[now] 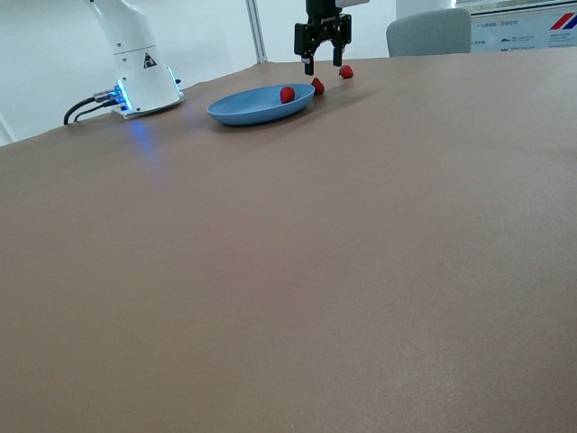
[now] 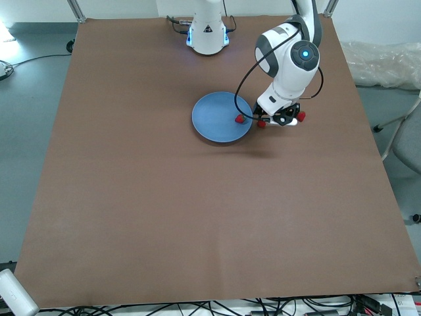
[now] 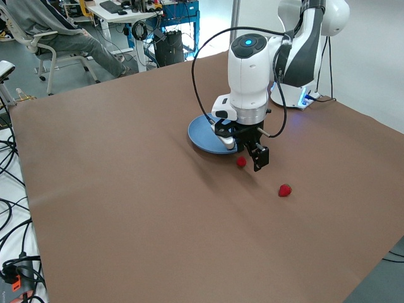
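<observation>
A blue plate holds a red strawberry. Two more strawberries lie on the brown table to its side: one near the plate, another farther off. My black gripper hangs in the air above the table just beyond the plate, over the nearer strawberry's area. In the top view its fingers stand apart with nothing visible between them.
The brown table is otherwise clear over its wide front part. The white robot base stands at the back behind the plate. Cables lie off the table's edge, and a chair stands beyond it.
</observation>
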